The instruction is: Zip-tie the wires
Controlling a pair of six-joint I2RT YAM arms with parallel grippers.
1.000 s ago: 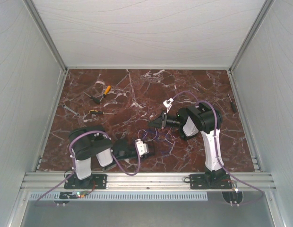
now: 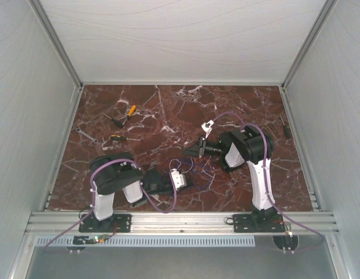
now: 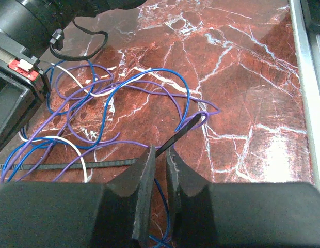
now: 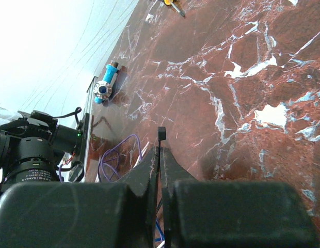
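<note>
Blue, purple and white wires [image 3: 106, 119] lie loosely looped on the marble table, beneath both grippers. A black zip tie [image 3: 98, 164] runs across them in the left wrist view, its dark end rising diagonally through a purple loop. My left gripper is at that tie, fingertips close together with a small gap; whether they grip it is unclear. My right gripper is shut, with a thin dark strip and small black head [image 4: 161, 133] at its fingertips, apparently a zip tie.
Screwdrivers [image 2: 119, 138] and a wrench [image 2: 87, 135] lie on the left of the table, another screwdriver [image 2: 285, 129] at the far right. The back middle is clear. A metal rail [image 3: 304, 77] runs along an edge.
My left gripper has moved slightly to the right along the front of the table, toward the wires. The right arm stays in place.
</note>
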